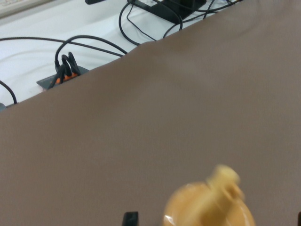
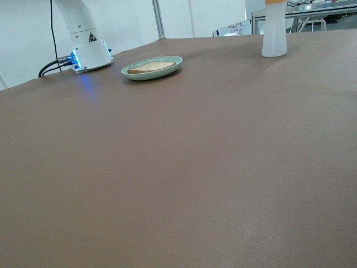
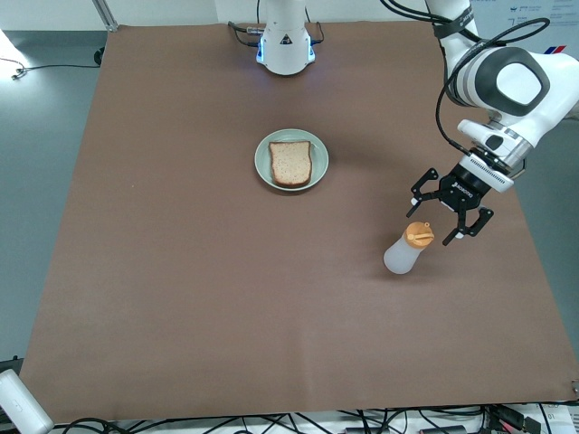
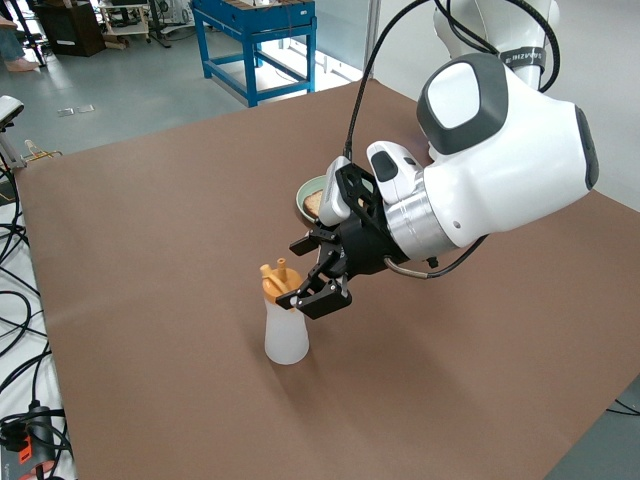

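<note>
A white bottle (image 3: 401, 255) with an orange spouted cap (image 3: 420, 233) stands upright on the brown table; it also shows in the top view (image 2: 274, 33) and right view (image 4: 286, 334). My gripper (image 3: 425, 226) is open just above the cap, its two fingers spread to either side. In the wrist view the blurred cap (image 1: 207, 205) fills the lower middle, between the dark fingertips at the bottom edge. A slice of bread (image 3: 289, 163) lies on a pale green plate (image 3: 317, 166) near the table's middle.
My white robot base (image 3: 285, 45) stands at the table's far edge in the left camera view. Cables and a power strip (image 1: 61, 77) lie beyond the near edge. The rest of the brown table (image 3: 181, 271) is bare.
</note>
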